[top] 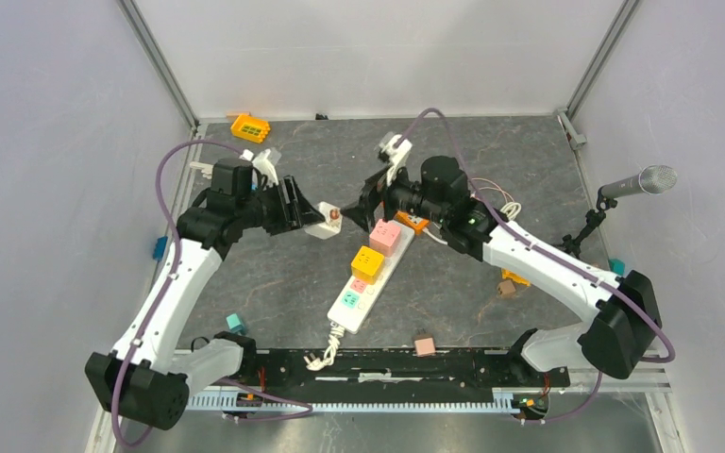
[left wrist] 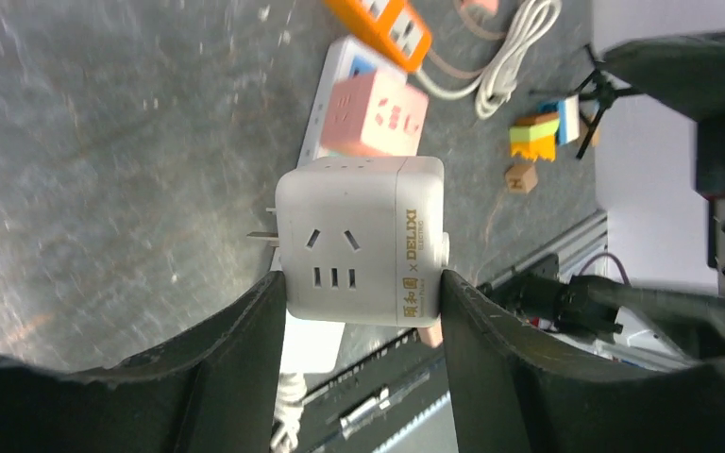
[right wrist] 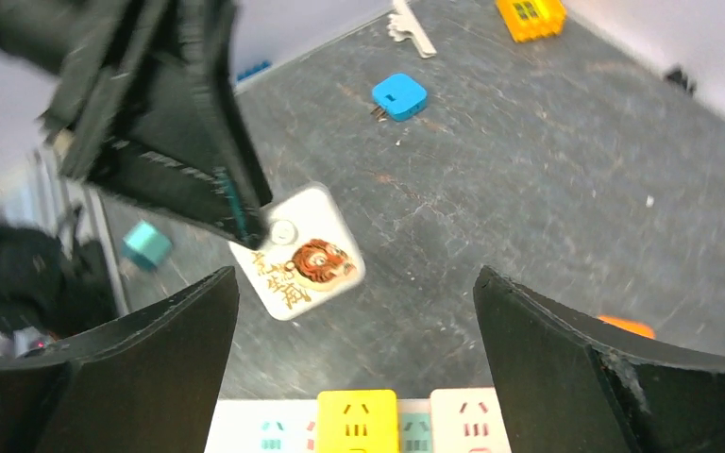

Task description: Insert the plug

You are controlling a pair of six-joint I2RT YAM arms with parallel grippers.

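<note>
A white plug cube (left wrist: 359,245) with socket slots on its face is gripped between the fingers of my left gripper, metal prongs sticking out at its side. From above, the cube (top: 325,221) hangs left of the white power strip (top: 344,312). A yellow cube (top: 368,265) and a pink cube (top: 385,238) sit on the strip, with pink and green sockets bare nearer its cord. My right gripper stands open, nothing between its fingers; the strip passes below, and the held cube's printed face (right wrist: 305,253) is beyond.
An orange power strip (left wrist: 387,28) with a white cord lies past the white strip's far end. A blue plug (right wrist: 399,96) and a yellow crate (top: 250,127) lie at the left and back. A microphone (top: 647,181) stands at the right. Left of the strip, a teal cube lies on the table.
</note>
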